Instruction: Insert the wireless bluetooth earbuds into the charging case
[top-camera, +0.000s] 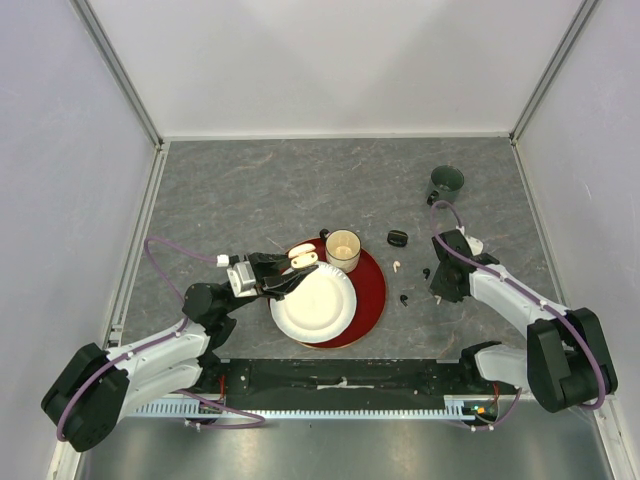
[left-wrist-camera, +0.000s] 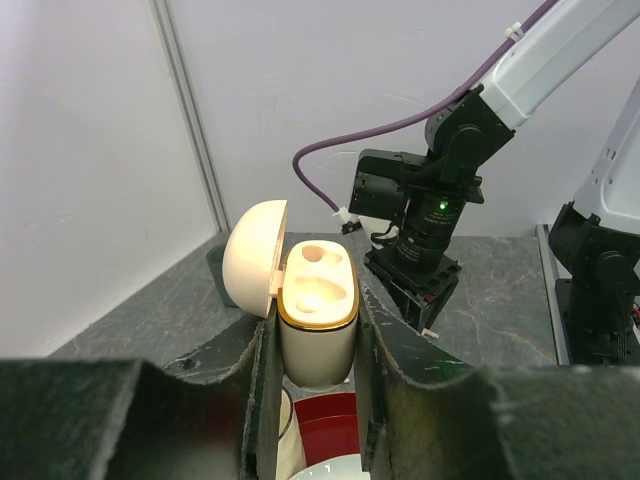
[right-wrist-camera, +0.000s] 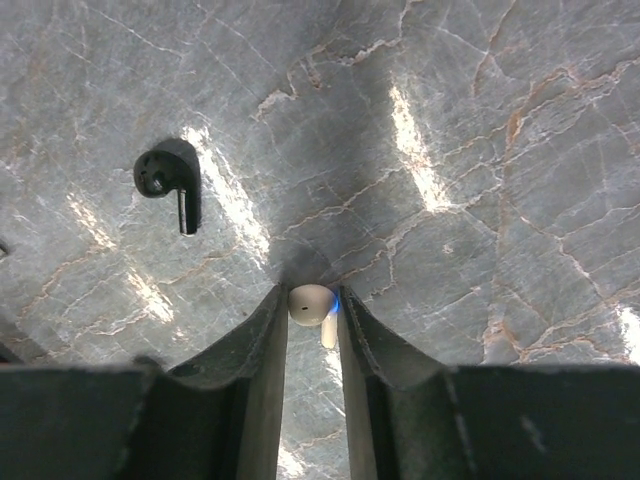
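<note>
A white charging case (left-wrist-camera: 318, 295) with a gold rim and its lid up hangs over the plate, my left gripper shut on its lower body. Its two earbud wells look empty. In the right wrist view a white earbud (right-wrist-camera: 312, 305) sits between the tips of my right gripper, which is shut on it just at the table surface. The earbud's stem points down the picture, with a blue glint beside it. Another white earbud (top-camera: 396, 266) lies on the table left of the right gripper. A black earbud (right-wrist-camera: 165, 178) lies nearby.
A red tray (top-camera: 372, 308) carries a white plate (top-camera: 315, 305) and a cream mug (top-camera: 343, 250). A black case (top-camera: 397, 238), another black earbud (top-camera: 404, 299) and a dark green mug (top-camera: 446, 183) stand on the table. Its back left is clear.
</note>
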